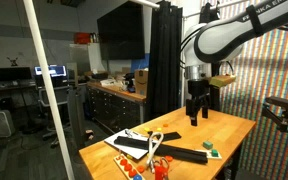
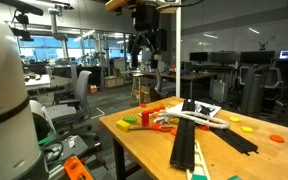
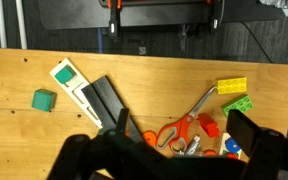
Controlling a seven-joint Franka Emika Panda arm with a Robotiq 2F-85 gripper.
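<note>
My gripper (image 1: 198,116) hangs open above the wooden table, pointing down, with nothing between its fingers. In the wrist view its dark fingers come in from the lower left and lower right, and scissors with orange handles (image 3: 166,133) lie on the table below, between them in the picture. Left of the scissors is a long black bar (image 3: 108,98) beside a white strip (image 3: 74,91) bearing a green square. A yellow block (image 3: 231,86), a green block (image 3: 238,106) and a red piece (image 3: 210,125) lie to the right. Another green block (image 3: 44,100) sits apart at far left.
Black bars (image 2: 184,140) and a flat black piece (image 2: 236,141) cover part of the table in the second exterior view. Orange and yellow pieces lie toward its far side. The upper middle of the table (image 3: 154,85) is bare in the wrist view.
</note>
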